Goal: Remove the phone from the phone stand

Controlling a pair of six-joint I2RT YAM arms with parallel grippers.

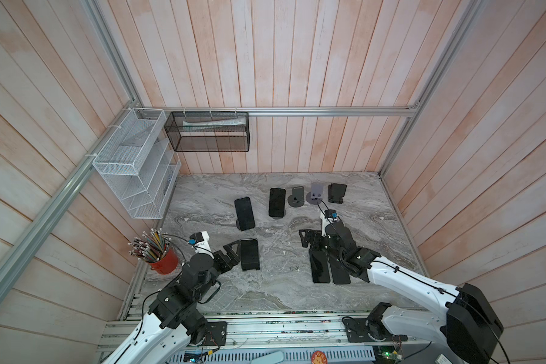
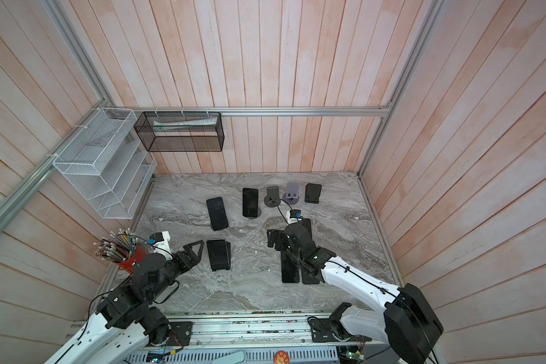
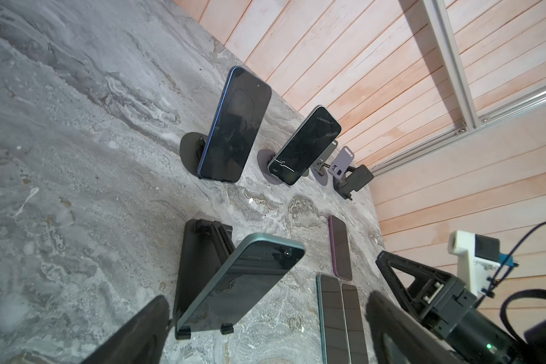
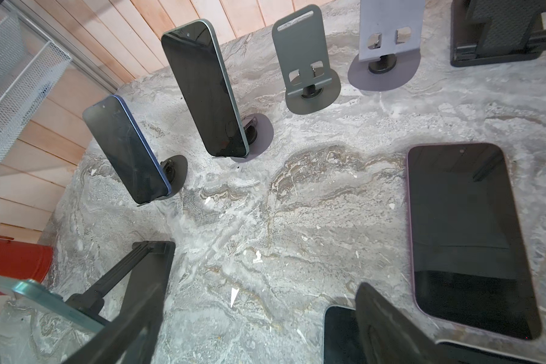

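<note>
A teal-edged phone leans on a black folding stand, screen towards the table's front. My left gripper stands open just left of this phone, touching nothing that I can make out. Behind it, a blue-edged phone and another dark phone rest upright on round-based stands. Over the table to the right, my right gripper is open and empty, left of a purple-edged phone lying flat.
Two flat phones lie at the right front, one a black phone. At the back stand an empty grey-green stand, a lavender stand and a black stand. A red pencil cup is at left. The table's middle is clear.
</note>
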